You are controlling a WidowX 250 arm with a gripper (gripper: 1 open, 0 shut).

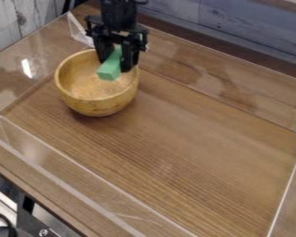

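My black gripper (111, 46) reaches down from the top centre, shut on a green object (110, 64) held upright inside the upper part of a round yellow wooden bowl (88, 93). The bowl stands on the wooden table at the left of centre.
A clear plastic piece (80, 28) lies at the back left, behind the bowl. The middle and right of the wooden table (200, 148) are bare. The table's left edge shows at the lower left, with dark cables beyond.
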